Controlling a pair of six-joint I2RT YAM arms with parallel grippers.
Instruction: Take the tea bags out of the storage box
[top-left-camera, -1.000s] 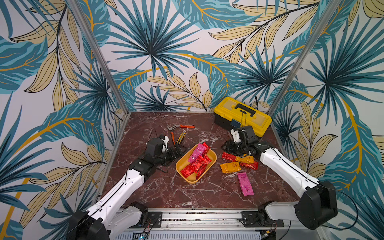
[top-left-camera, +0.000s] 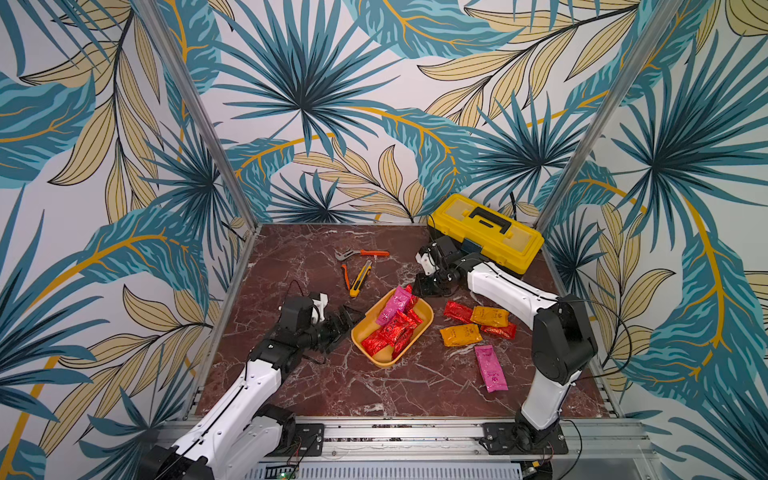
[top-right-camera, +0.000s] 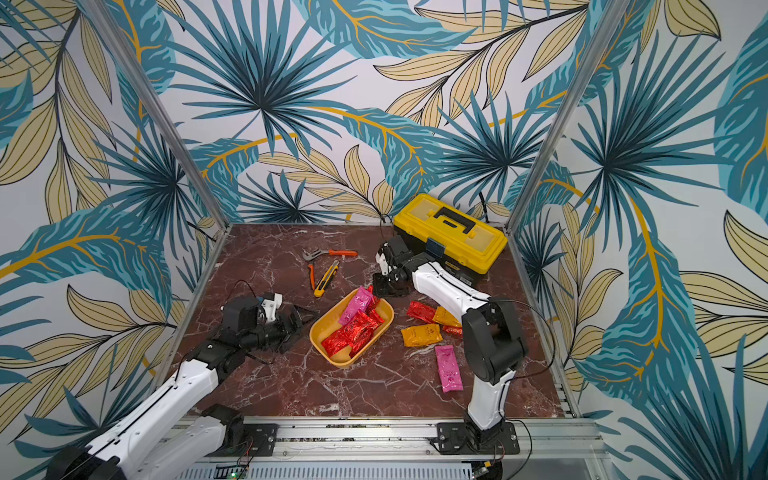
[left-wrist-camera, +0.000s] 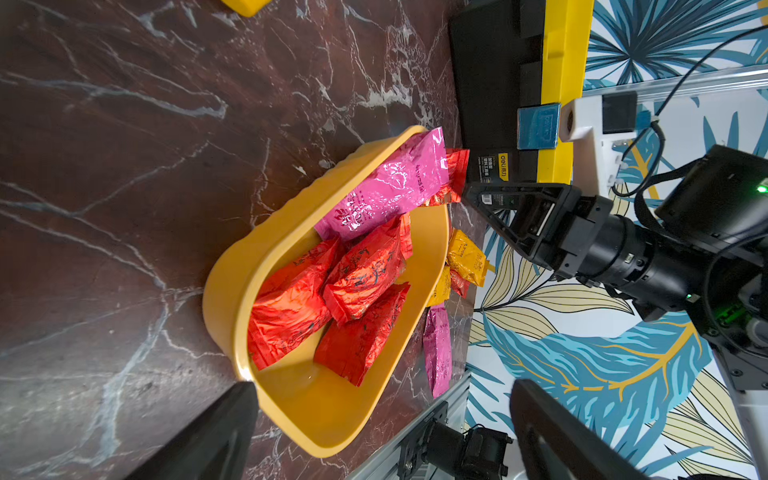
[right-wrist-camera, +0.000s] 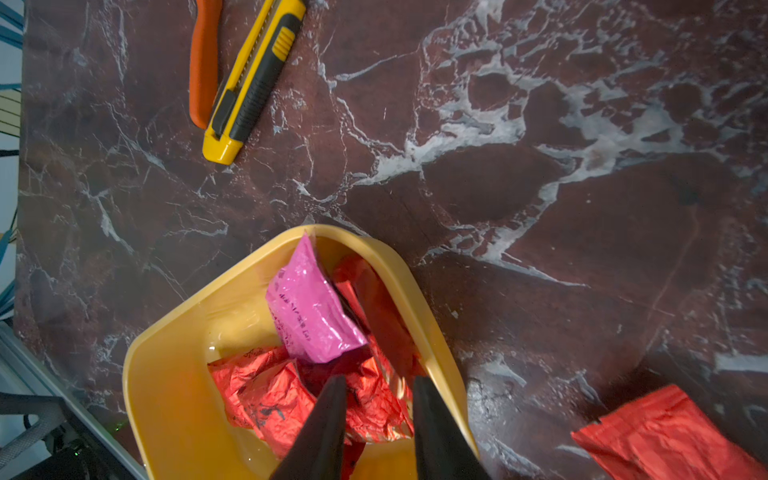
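Note:
An orange oval storage box (top-left-camera: 366, 353) at table centre holds several red bags (left-wrist-camera: 364, 273) and a pink bag (left-wrist-camera: 388, 184) at its back end. Outside, to its right, lie two red bags (right-wrist-camera: 668, 440), orange bags (top-left-camera: 461, 335) and a pink bag (top-left-camera: 490, 368). My right gripper hangs over the back-right end of the box by the pink and red bags, fingers part open, nothing clearly between them. My left gripper is open left of the box, empty.
A yellow toolbox (top-left-camera: 512, 244) stands at the back right. Pliers (top-left-camera: 374, 253) and a yellow utility knife (top-left-camera: 360, 280) lie behind the box. The table's left and front left are mostly clear around the left arm.
My right gripper has moved left and back from over the loose bags to the box's back end. My left gripper has drawn back toward the front left, away from the box.

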